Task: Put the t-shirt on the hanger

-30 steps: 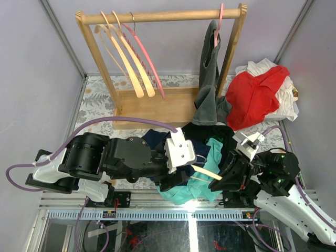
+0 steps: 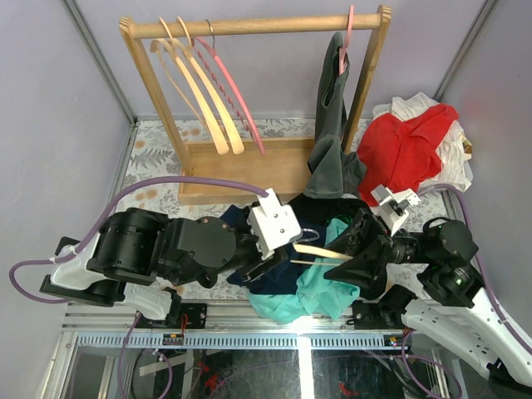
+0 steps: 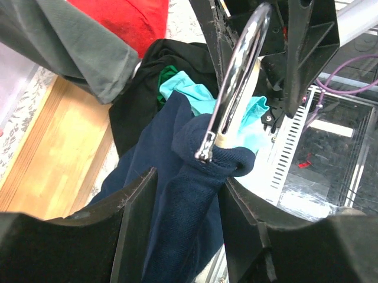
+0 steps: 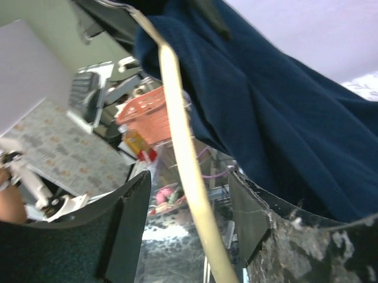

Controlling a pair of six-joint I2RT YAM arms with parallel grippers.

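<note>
A navy t-shirt is bunched between the fingers of my left gripper; whether they press on it is unclear. From the cloth's top come a shiny metal hook and the pale wood of a hanger, one end of which the cloth covers. In the right wrist view the hanger's bare arm runs down between the fingers of my right gripper, which stands open with gaps on both sides of the wood. Navy cloth hangs from the hanger's far part there. In the top view, my left arm hides most of the shirt.
A wooden rack at the back carries wooden and pink hangers at left and a grey garment at right. A red cloth lies at the right. Teal cloth and black cloth lie under the grippers. The rack's middle rail is clear.
My left gripper has shifted up and left in the top view, the hanger along with it. My right gripper has moved up and left, and its fingers now look wider apart.
</note>
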